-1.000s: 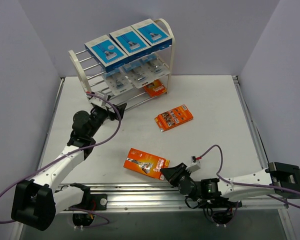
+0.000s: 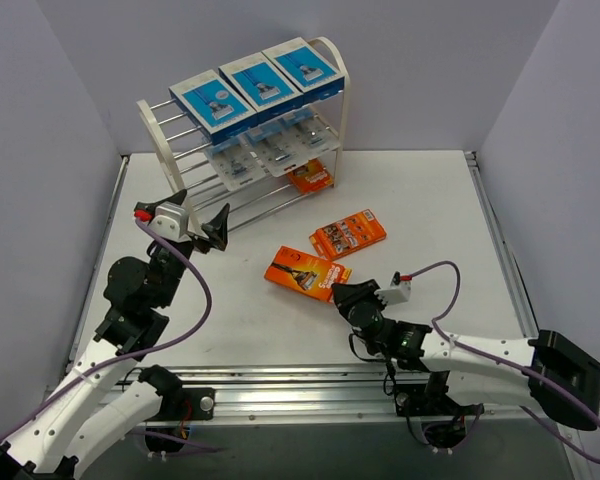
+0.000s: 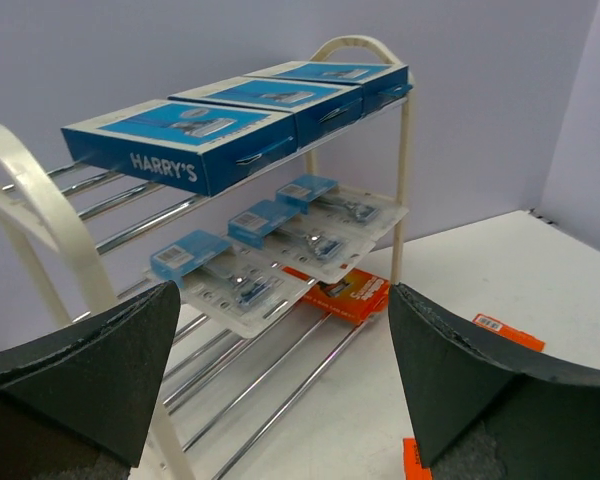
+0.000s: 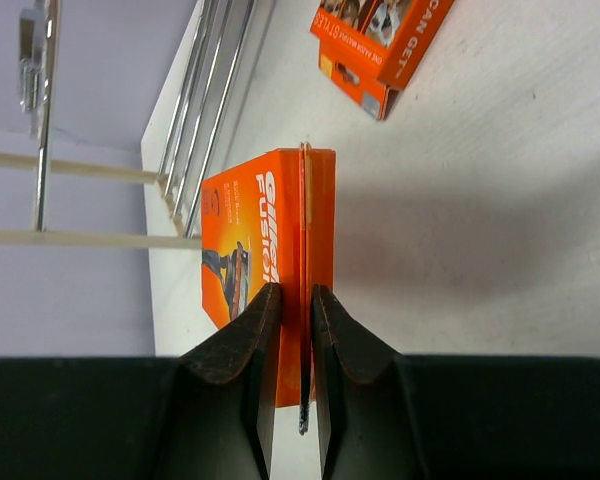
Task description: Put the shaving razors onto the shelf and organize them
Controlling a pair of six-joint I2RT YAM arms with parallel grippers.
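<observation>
An orange Gillette Fusion razor box [image 2: 305, 268] is held at one end by my right gripper, part open around it, above the white table. A second orange box [image 2: 347, 233] lies flat behind it. The wire shelf [image 2: 157, 135] carries three blue Harry's boxes [image 3: 180, 142] on top, clear razor packs [image 3: 240, 285] on the middle tier, and an orange box [image 3: 350, 292] at the right of the bottom tier. My left gripper [image 2: 202, 222] is open and empty at the shelf's front left.
The bottom tier has bare rails on its left and middle. The table's right side [image 2: 445, 230] is clear. Grey walls [image 2: 540, 120] bound the workspace, with a metal rail along the front edge.
My right gripper has moved toward the shelf with the box, which is now farther back. My left gripper has shifted slightly left, away from the shelf's middle.
</observation>
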